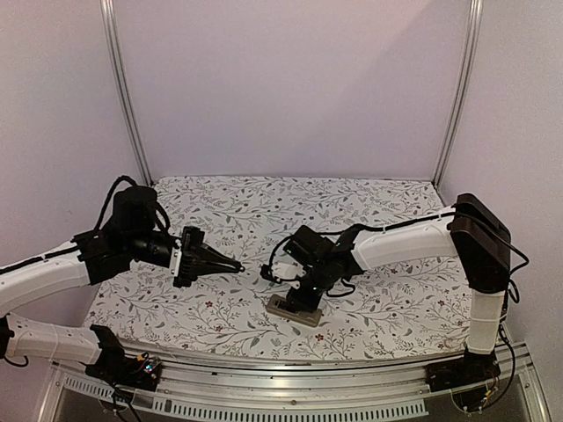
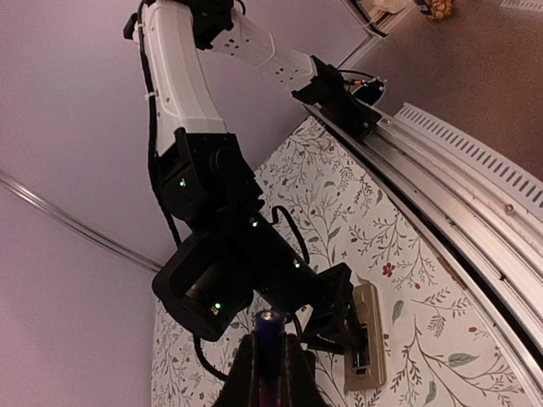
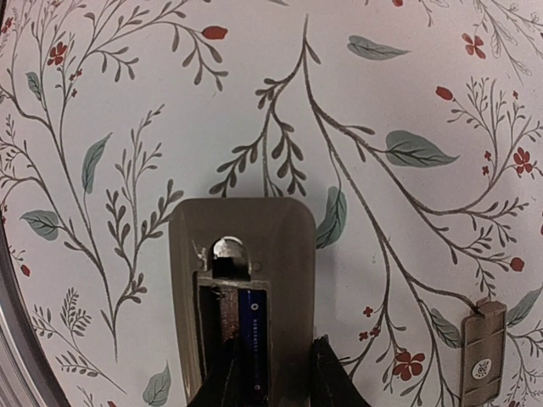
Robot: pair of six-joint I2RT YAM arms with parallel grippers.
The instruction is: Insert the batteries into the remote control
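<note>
The grey-brown remote control (image 1: pixel 280 304) lies at the front middle of the table, its battery compartment facing up. My right gripper is shut on the remote's side wall, one finger inside the compartment and the other outside. A blue battery (image 3: pixel 254 331) lies in the compartment; the slot beside it is dark, its contents unclear. My left gripper (image 1: pixel 237 267) is in the air, left of and behind the remote, shut on a dark blue battery (image 2: pixel 270 335) whose metal end points out from the fingers. The remote's far end (image 2: pixel 365 377) also shows in the left wrist view.
A small brown battery cover (image 3: pixel 482 356) lies apart from the remote on the floral tabletop (image 1: pixel 378 330). Metal rails (image 1: pixel 290 374) run along the front edge. The back and left of the table look clear.
</note>
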